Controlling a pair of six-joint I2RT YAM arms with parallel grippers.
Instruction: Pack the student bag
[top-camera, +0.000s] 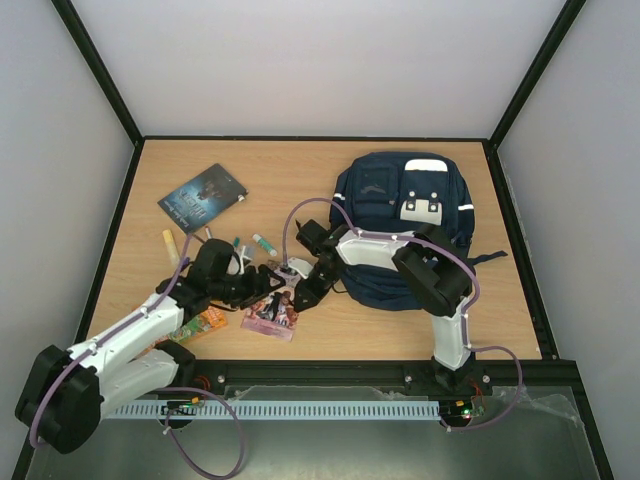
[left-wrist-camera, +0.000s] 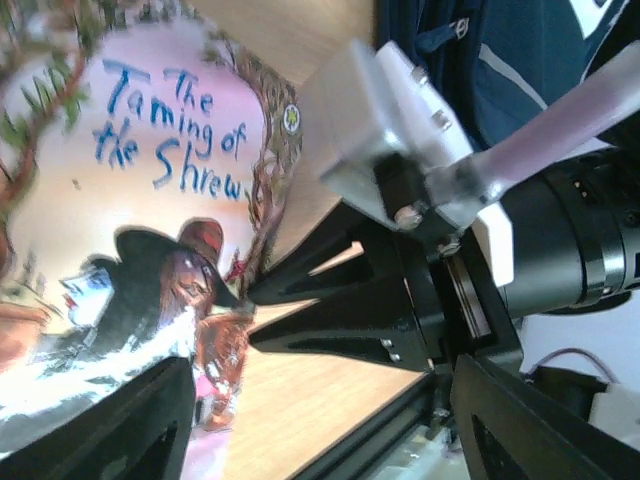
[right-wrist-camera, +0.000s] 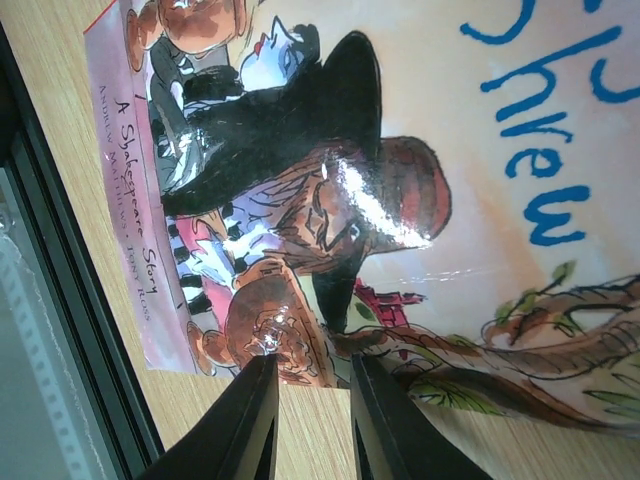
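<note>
The pink illustrated book "The Taming of the Shrew" (top-camera: 270, 318) lies near the table's front, partly covered by both arms in the top view. My right gripper is shut on the edge of this book, seen from the side in the left wrist view. In the right wrist view its fingers (right-wrist-camera: 262, 405) sit at the cover's edge. Above the cover, my left gripper (top-camera: 278, 284) stands part open, nothing between its widely spaced fingers. A dark blue student bag (top-camera: 375, 215) lies at the right, partly behind the right arm.
A dark book (top-camera: 203, 198) lies at the back left. Near the left arm are a yellow tube (top-camera: 170, 245), a green-and-white glue stick (top-camera: 264, 244) and a colourful orange-green item (top-camera: 205, 324). Bare table lies between the dark book and the bag.
</note>
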